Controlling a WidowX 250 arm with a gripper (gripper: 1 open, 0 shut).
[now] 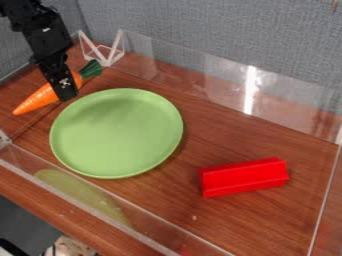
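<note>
My black gripper reaches down from the top left onto an orange toy carrot with a green top, at the left of the green plate. The fingers are over the carrot's middle; whether they grip it cannot be made out.
A red block lies on the wooden surface at the lower right. The clear walls' pale-edged corner is at the back left. Clear walls edge the tray, with a grey padded wall behind. The middle right of the surface is clear.
</note>
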